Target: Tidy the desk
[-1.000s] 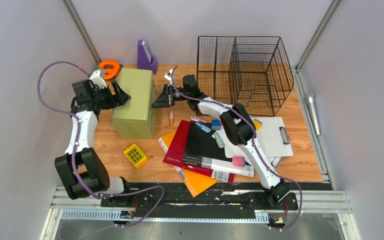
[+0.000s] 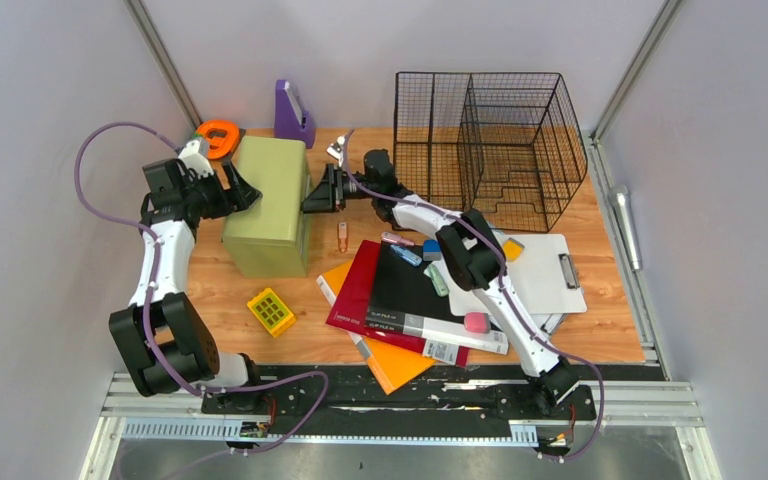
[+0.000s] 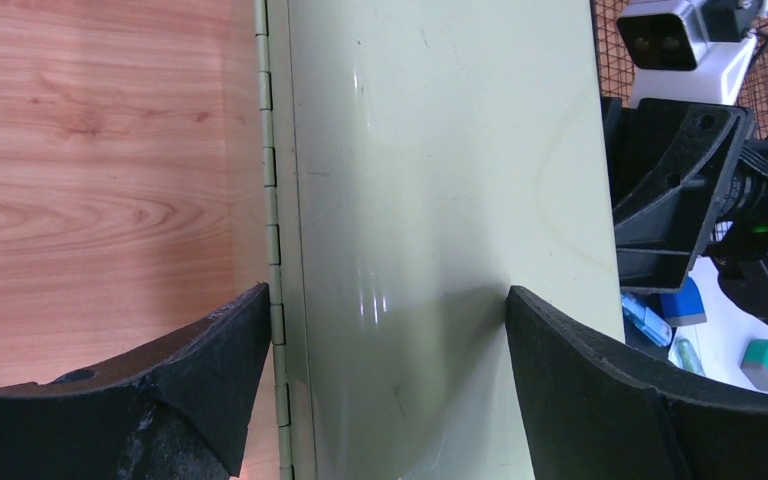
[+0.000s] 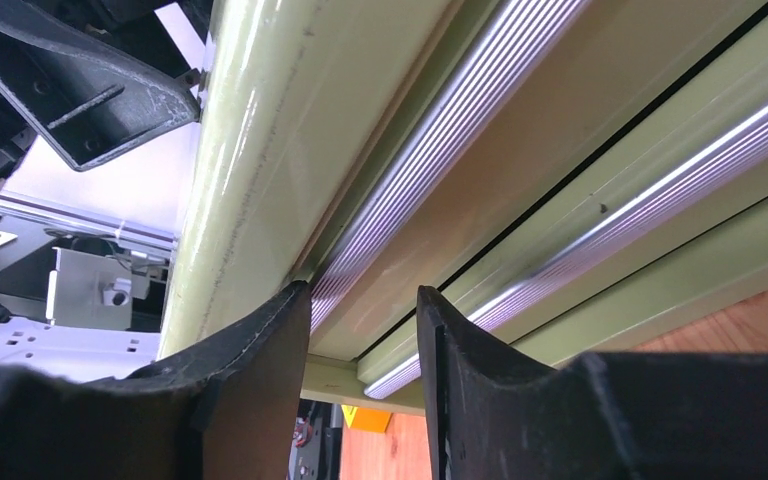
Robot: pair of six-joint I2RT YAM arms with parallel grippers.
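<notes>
A pale green drawer cabinet [image 2: 268, 200] stands at the left of the desk. Over its left top edge sits my left gripper [image 2: 244, 186], part open; in the left wrist view one finger [image 3: 225, 370] is beside the hinged edge and the other reaches over the lid. Whether they grip the cabinet is hard to tell. At the cabinet's right side my right gripper [image 2: 312, 203] is open. The right wrist view shows its fingertips close to a ribbed silver drawer handle [image 4: 450, 130], with nothing seen held; a second silver handle [image 4: 660, 225] runs parallel.
A black wire rack [image 2: 490, 150] stands at the back right. Folders [image 2: 355, 285], markers and a white clipboard [image 2: 545, 275] cover the middle and right. A yellow block [image 2: 271, 312], an orange tape dispenser [image 2: 220, 137] and a purple holder [image 2: 293, 115] surround the cabinet.
My right gripper has shifted very slightly left, toward the cabinet's drawer side. The left arm and the cabinet look unmoved.
</notes>
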